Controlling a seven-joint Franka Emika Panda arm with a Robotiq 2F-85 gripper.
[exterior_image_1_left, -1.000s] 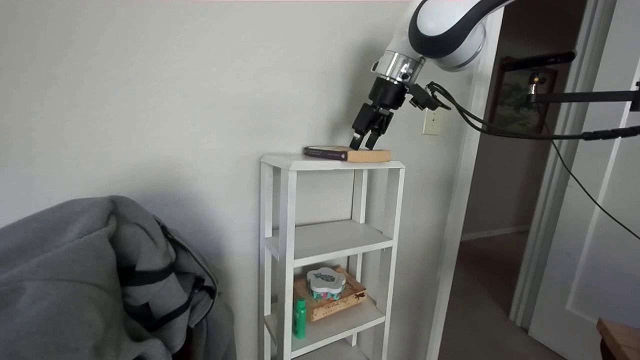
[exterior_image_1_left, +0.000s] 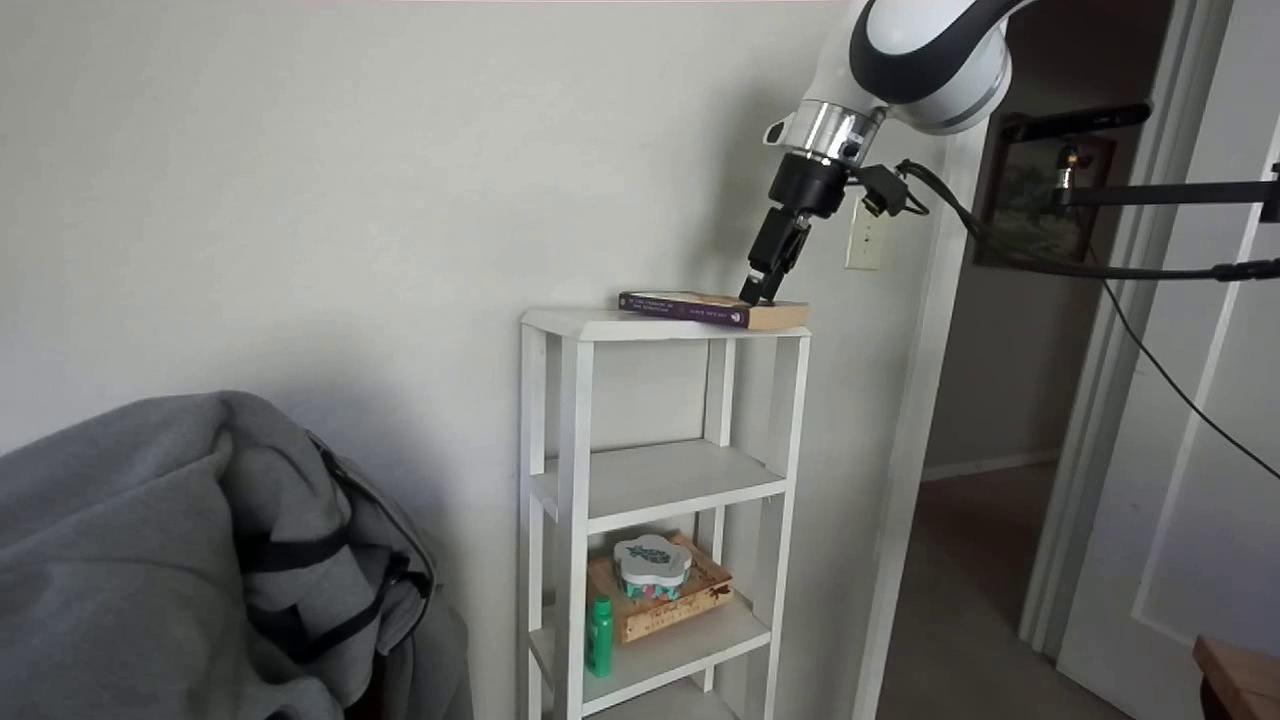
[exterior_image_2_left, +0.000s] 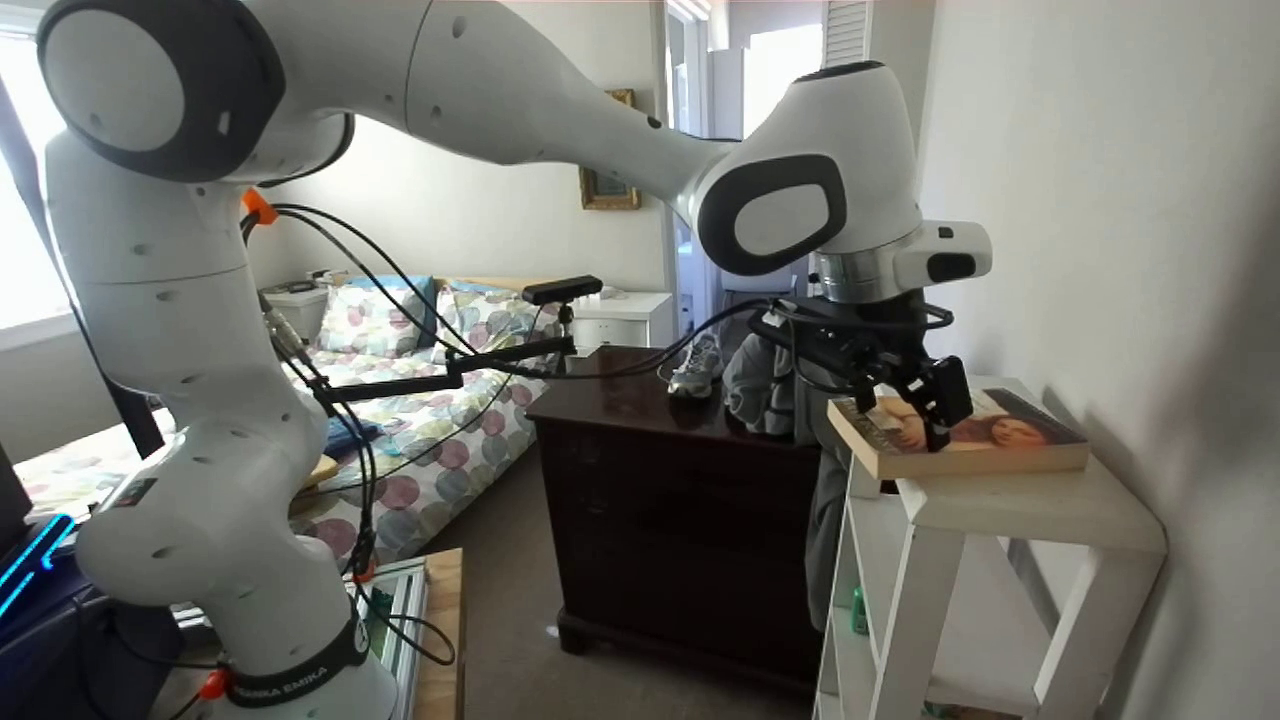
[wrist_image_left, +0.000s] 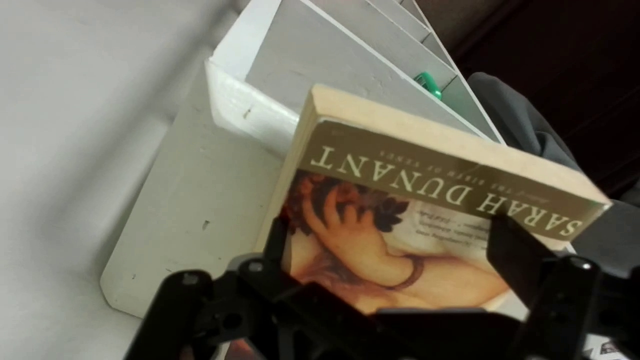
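Note:
A paperback book (exterior_image_1_left: 685, 308) with a dark spine lies flat on the top board of the white shelf (exterior_image_1_left: 564, 322). Its cover, lettered "Sarah Dunant", faces up in the wrist view, where the book (wrist_image_left: 384, 204) lies askew to the board. My gripper (exterior_image_1_left: 758, 295) points down at the book's right part, its tips at or just over the cover; whether they touch it is hard to tell. Wide apart in the wrist view, the two fingers (wrist_image_left: 519, 258) have the cover showing between them and nothing gripped. From the other side, the gripper (exterior_image_2_left: 936, 432) covers part of the book (exterior_image_2_left: 1020, 444).
Lower on the shelf are a green bottle (exterior_image_1_left: 600, 636), a wooden box (exterior_image_1_left: 678, 610) and a flower-shaped tin (exterior_image_1_left: 651, 562). The wall stands close behind. A grey garment (exterior_image_1_left: 144, 540) is at the left, a dark dresser (exterior_image_2_left: 684, 528) beside the shelf.
In exterior view 1 the book has shifted right and turned to show more spine.

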